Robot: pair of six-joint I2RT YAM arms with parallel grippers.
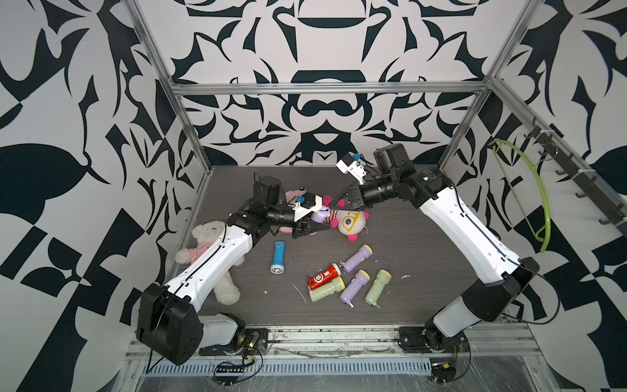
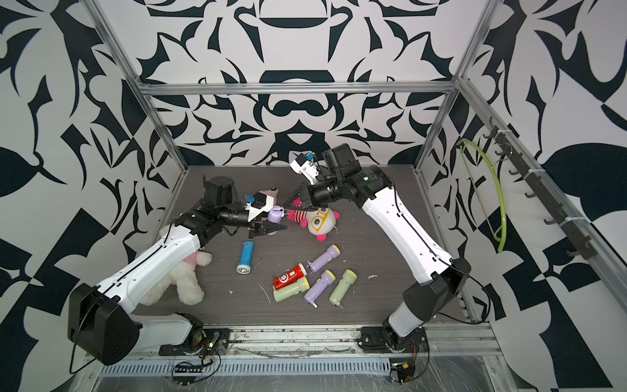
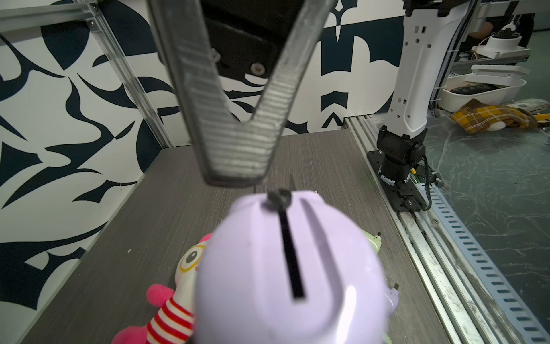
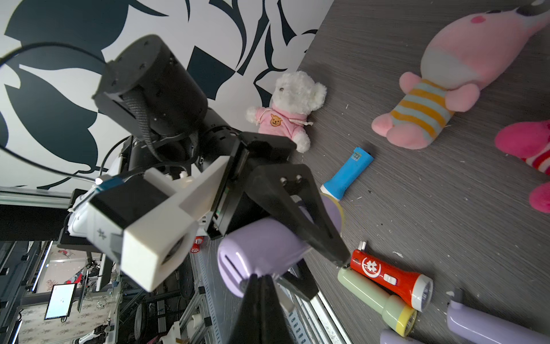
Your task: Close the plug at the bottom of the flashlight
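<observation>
A purple flashlight is raised above the table between my left gripper and my right gripper. In the left wrist view its rounded bottom fills the lower middle, with a dark slot and small knob, below a blurred metal fingertip. In the right wrist view the left gripper's black fingers straddle the flashlight's body; whether they grip it is unclear. My right gripper's narrow black tips are shut and sit at the flashlight's bottom end, with nothing clearly between them.
Below lie a blue flashlight, a red one and several pale green and purple ones. A striped plush toy, a pink one behind and a white bear at the left are on the table.
</observation>
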